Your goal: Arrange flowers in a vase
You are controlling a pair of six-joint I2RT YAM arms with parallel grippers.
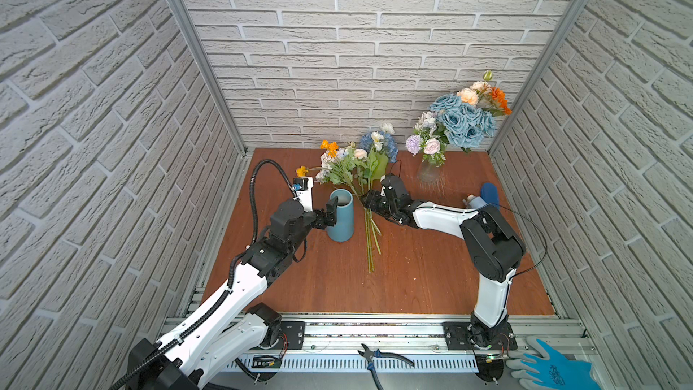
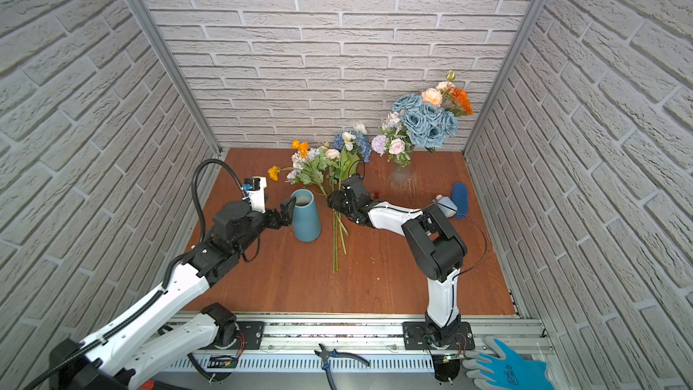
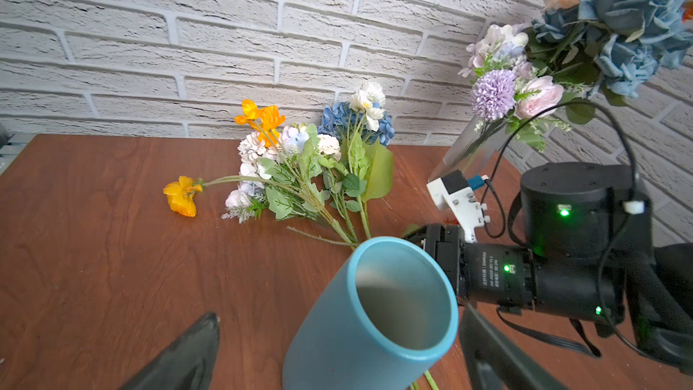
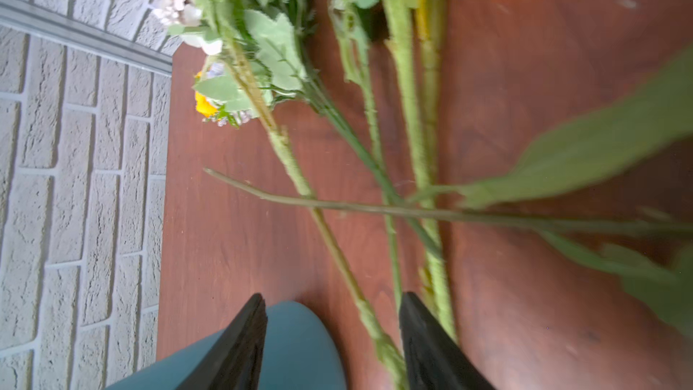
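Observation:
The blue vase (image 1: 340, 220) stands upright and empty at the table's middle, my left gripper open above its near left side. Right of the vase, a bunch of loose flowers (image 2: 310, 166) lies on the table, heads toward the back wall, long stems toward the front. My right gripper reaches over these stems from the right, fingers part open around a yellow-green stem (image 4: 339, 260); whether it touches is unclear.
A glass vase with a large bouquet (image 1: 462, 122) stands at the back right. A blue object (image 1: 488, 193) lies at the right edge. The table's left part is mostly clear.

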